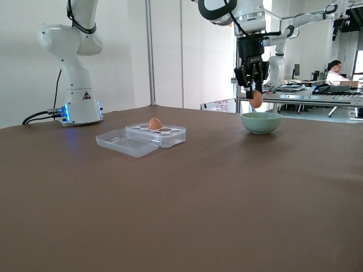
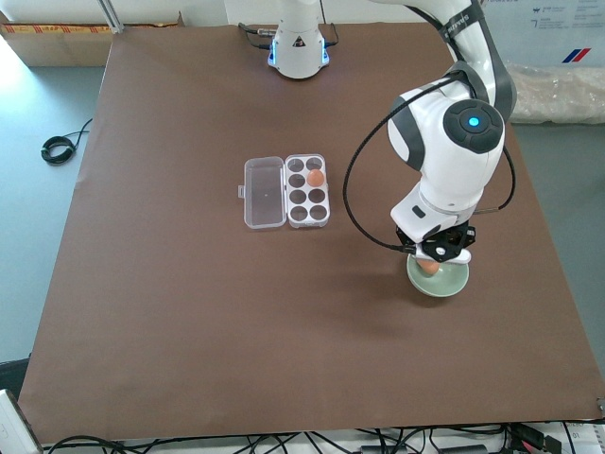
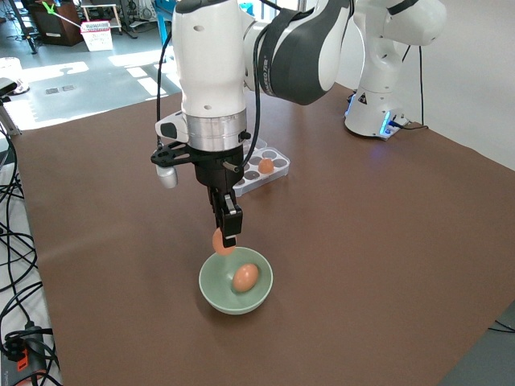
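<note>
A pale green bowl (image 3: 210, 283) (image 1: 261, 126) stands on the brown table with an egg (image 3: 245, 277) in it. My gripper (image 3: 224, 239) (image 1: 254, 96) hangs over the bowl, shut on a second egg (image 1: 256, 101) just above the rim; in the left view the arm largely hides it. A clear egg box (image 2: 307, 208) (image 1: 170, 138) lies open, its lid (image 2: 264, 189) folded flat to one side, with one egg (image 2: 316, 178) in a slot and the other slots in view empty.
My own white arm base (image 2: 299, 52) stands at the table's far end with cables. The middle and front of the table (image 2: 284, 331) are bare. Loose cables run along the outside of the table edge.
</note>
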